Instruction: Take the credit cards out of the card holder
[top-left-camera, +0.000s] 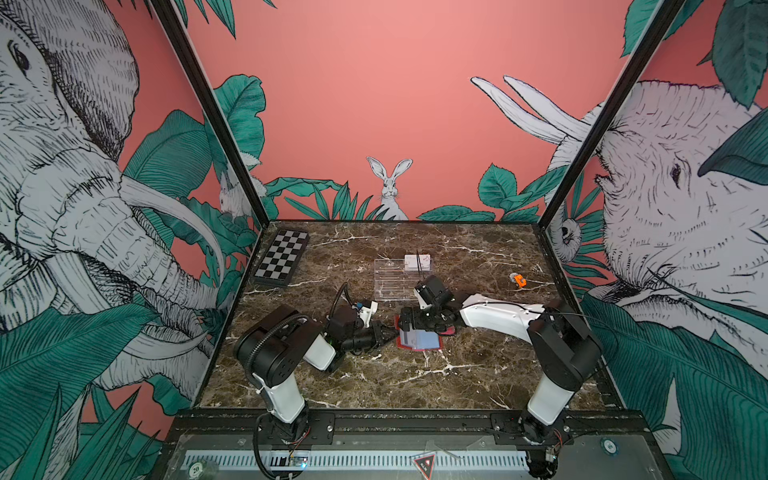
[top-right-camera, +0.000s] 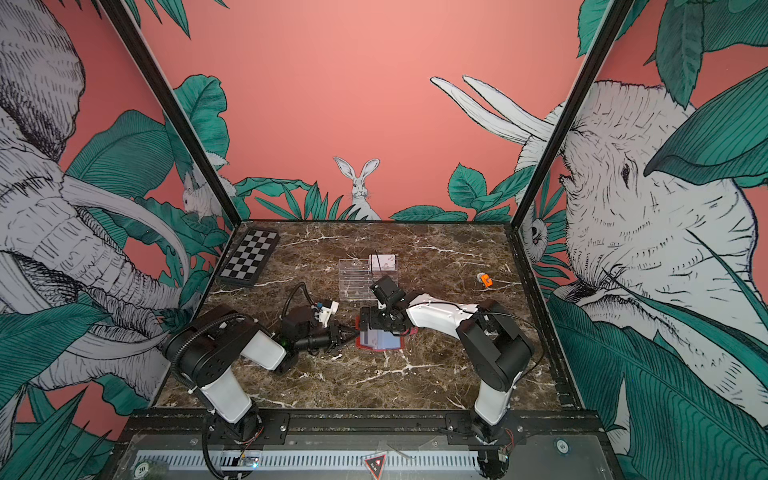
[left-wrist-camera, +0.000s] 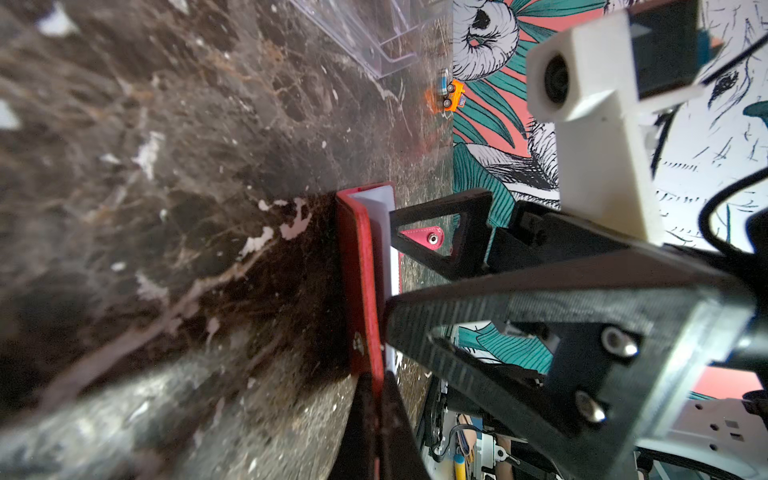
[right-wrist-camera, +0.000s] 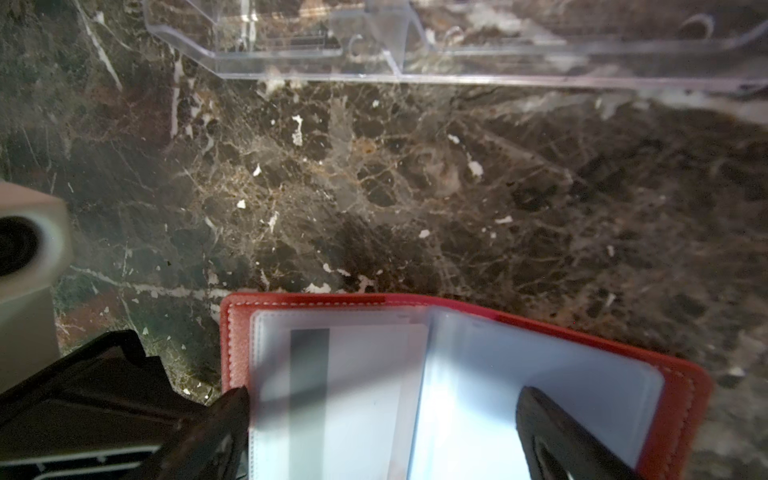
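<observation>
The red card holder (top-left-camera: 420, 348) lies spread open on the marble table. In the right wrist view its clear left sleeve (right-wrist-camera: 356, 400) shows a pale card with a grey stripe, and the other sleeve (right-wrist-camera: 480, 400) looks pale blue. My left gripper is shut on the holder's near left edge; red shows between its fingers. Above the sleeves my right gripper stands open, one fingertip at the left red border and the other over the pale-blue sleeve, no card between them. The holder's lower part is cut off in the right wrist view.
Behind the holder lies a clear plastic tray (top-left-camera: 388, 280), with a white box (top-left-camera: 417, 262) at its back right. A checkered board (top-left-camera: 281, 256) is at the far left. A small orange toy (top-left-camera: 519, 281) sits right. The front of the table is clear.
</observation>
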